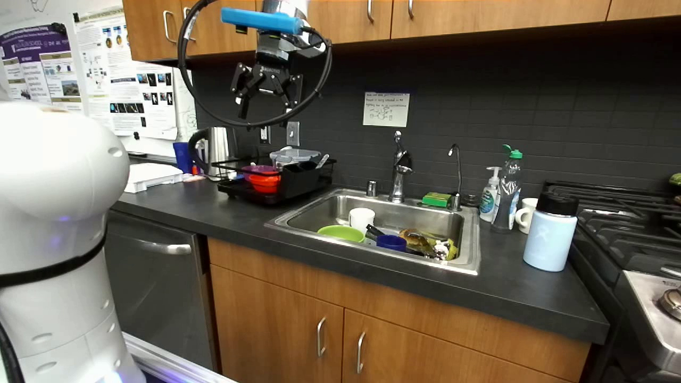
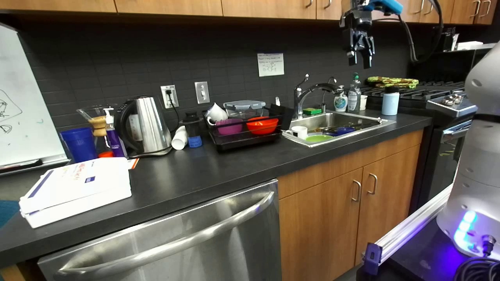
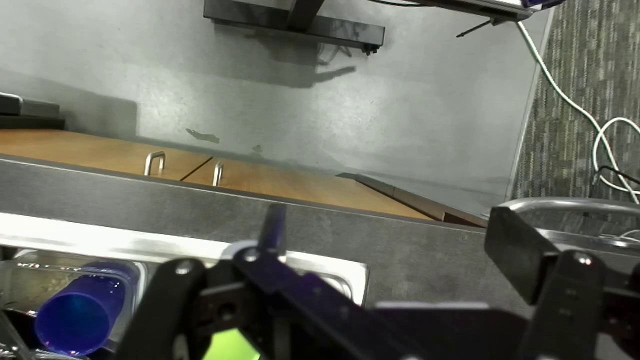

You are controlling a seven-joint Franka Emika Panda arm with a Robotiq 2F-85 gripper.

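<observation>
High above the counter, my gripper [image 1: 271, 117] hangs open, its fingers apart and nothing between them. It also shows in the second exterior view, where the gripper [image 2: 359, 63] points down near the sink [image 2: 307, 142]. Inside the sink are a white mug [image 1: 362, 219], a green bowl [image 1: 342, 233], a blue cup [image 1: 391, 242] and some other items that are hard to make out. From the wrist, the blue cup [image 3: 78, 321] shows at lower left, and a bit of the green bowl [image 3: 232, 346] is visible behind the gripper's black linkage.
Left of the sink stands a black dish rack [image 2: 243, 136] with bowls and a lidded container. A faucet [image 1: 398, 169], soap bottles and a light-blue bottle [image 1: 550, 233] stand around the sink. Cabinets [image 1: 498, 19] hang overhead. The counter front is clear.
</observation>
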